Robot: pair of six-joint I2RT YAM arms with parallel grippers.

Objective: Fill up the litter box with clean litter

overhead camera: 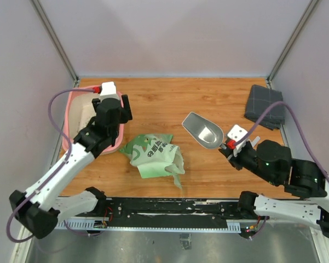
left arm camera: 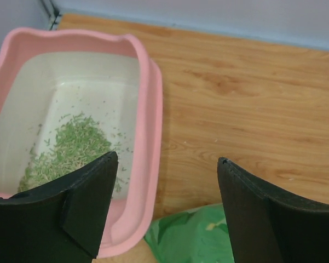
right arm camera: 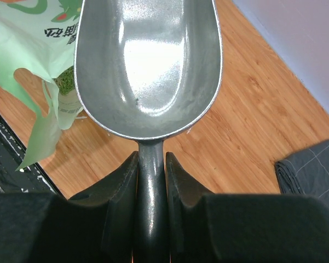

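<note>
The pink litter box (overhead camera: pixel 121 131) stands at the left of the table. In the left wrist view a patch of green-tan litter (left arm camera: pixel 79 141) lies on its white floor. Above the box's right side, my left gripper is open with nothing between its fingers. A grey metal scoop (overhead camera: pixel 206 134), empty inside, is out over the middle-right table. My right gripper is shut on its dark handle (right arm camera: pixel 151 203). The green litter bag (overhead camera: pixel 156 159) lies crumpled between the arms, and some litter (right arm camera: pixel 65 80) shows at its mouth.
A folded dark cloth (overhead camera: pixel 264 106) lies at the back right. The back middle of the wooden table (overhead camera: pixel 169 98) is clear.
</note>
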